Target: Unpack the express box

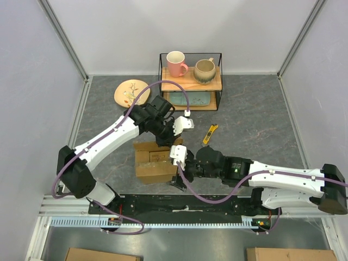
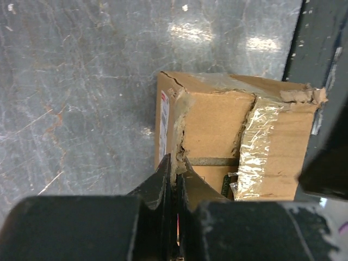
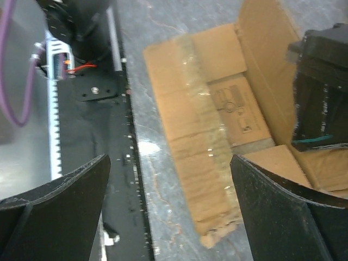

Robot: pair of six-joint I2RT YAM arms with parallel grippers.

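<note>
The cardboard express box (image 1: 152,171) stands open near the table's front edge, its tape torn along a flap. My left gripper is shut on the torn edge of a box flap at the back. Inside lie smaller cardboard pieces or a packet (image 3: 239,109), too unclear to identify. My right gripper (image 1: 179,178) is at the box's front right, open, with the taped flap (image 3: 193,141) below it in the right wrist view and nothing held.
A yellow box cutter (image 1: 210,133) lies right of the box. A plate (image 1: 131,93) and a two-tier rack (image 1: 189,84) with mugs and a tray stand at the back. The table's right side is clear.
</note>
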